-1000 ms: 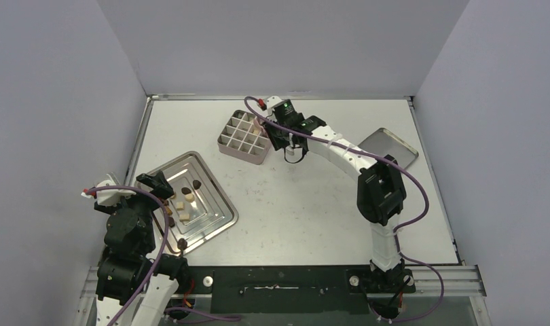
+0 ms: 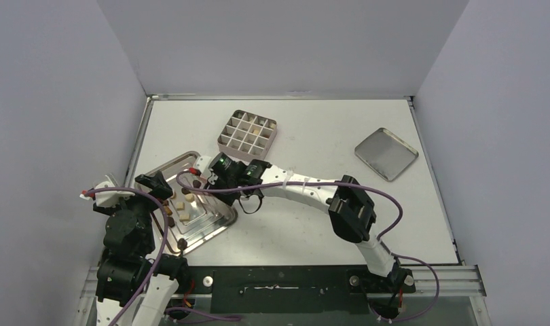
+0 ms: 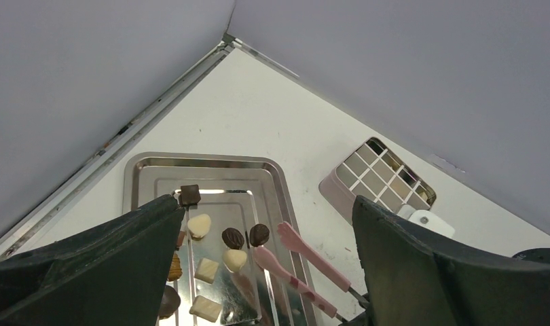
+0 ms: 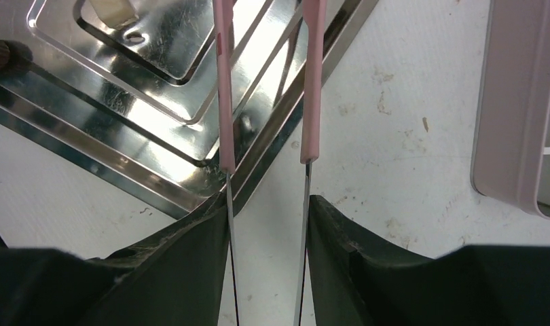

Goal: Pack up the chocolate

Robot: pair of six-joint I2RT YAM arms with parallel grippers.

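Observation:
A steel tray [image 2: 211, 227] [image 3: 143, 163] on the left holds dark chocolates [image 3: 259, 234], cream pieces [image 3: 206, 269] and brown ones. A pink divided box [image 2: 247, 136] [image 3: 340, 182] stands behind it, to the right. My right gripper is shut on a pair of pink-tipped tweezers [image 4: 312, 122], whose apart tips are over the tray's right side, with nothing visible between them. My left gripper is open above the tray's near left, its fingers empty.
An empty small metal tray [image 2: 386, 153] lies at the right. The table is clear at the centre and back left. Walls bound the left, back and right.
My right arm has moved left and toward the front, from over the pink box to over the large tray's right side. The left arm has not visibly moved.

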